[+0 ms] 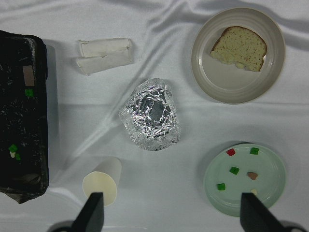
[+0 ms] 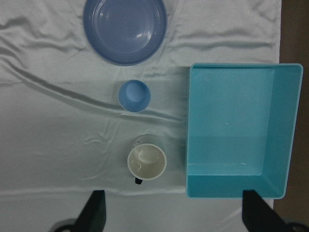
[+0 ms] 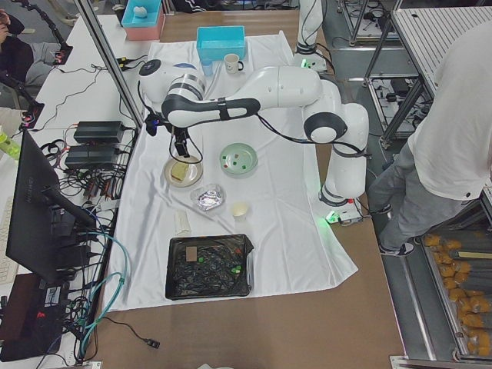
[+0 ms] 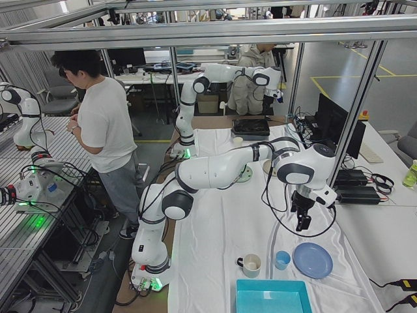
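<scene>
My left gripper is open above the white cloth, nothing between its fingers. Below it lie a bread slice (image 1: pixel 238 44) on a beige plate (image 1: pixel 207 79), a crumpled foil packet (image 1: pixel 149 116), folded pale strips (image 1: pixel 104 60), a cream cup (image 1: pixel 99 183) and a green plate (image 1: pixel 222 198) with small coloured pieces. A black tray (image 1: pixel 21 125) holds a few bits. My right gripper stands open above a blue plate (image 2: pixel 124 29), a blue cup (image 2: pixel 134 94), a white mug (image 2: pixel 146 159) and an empty teal bin (image 2: pixel 227 121).
A monitor (image 3: pixel 34 223), cables and electronics boxes line one side of the cloth. A person (image 3: pixel 450 123) stands beside the workspace. Bare brown table (image 3: pixel 254 330) lies beyond the black tray, and the cloth has clear stretches between objects.
</scene>
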